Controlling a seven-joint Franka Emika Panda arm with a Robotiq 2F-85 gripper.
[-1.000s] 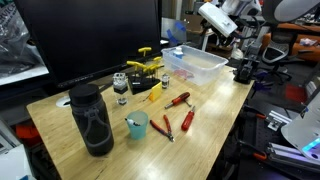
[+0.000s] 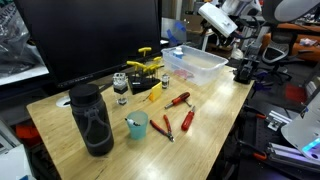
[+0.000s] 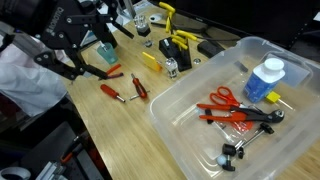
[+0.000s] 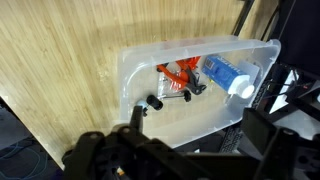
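Note:
My gripper stands open above the clear plastic bin, its dark fingers apart along the lower edge of the wrist view with nothing held between them. The clear bin (image 3: 186,140) sits on the wooden table. Inside it lie a white-and-blue bottle (image 3: 264,78), red-handled scissors (image 3: 222,97), a red-handled plier-like tool (image 3: 240,117) and several small dark pieces. From the first exterior view, the gripper (image 2: 217,20) hangs high over the bin at the table's far right end.
A black cylinder (image 2: 92,120), a teal cup (image 2: 137,124) with a tool in it, red-handled screwdrivers (image 2: 188,119) and yellow T-handled hex keys (image 2: 146,66) occupy the table. Bare wood (image 2: 215,135) shows at the front right. A monitor (image 2: 90,40) stands behind.

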